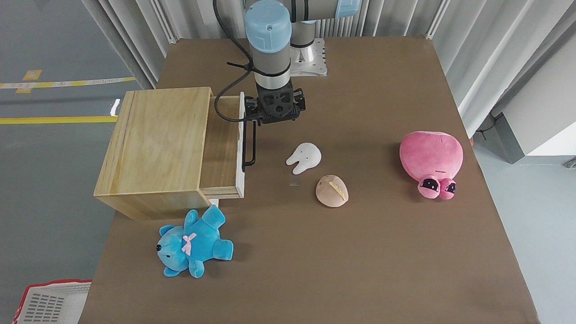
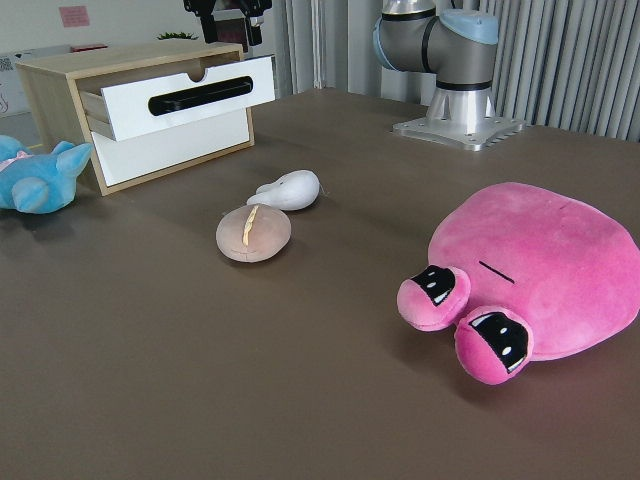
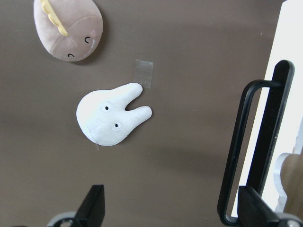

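Observation:
The wooden drawer box [image 1: 151,140] stands at the left of the table, its upper drawer [image 1: 218,151] pulled out, with a black handle [image 3: 268,132] on the white front. My gripper is open, fingertips apart at the bottom of the wrist view, the right one beside the handle's end, nothing visibly between them. In the front view it sits over the far end of the drawer front. A white plush [image 1: 303,157] and a beige plush [image 1: 331,191] lie on the table right of the drawer.
A blue bear [image 1: 197,243] lies near the box's front corner. A pink plush [image 1: 430,156] is at the right. The table [image 1: 345,259] is clear in front. A basket [image 1: 54,286] stands on the floor at lower left.

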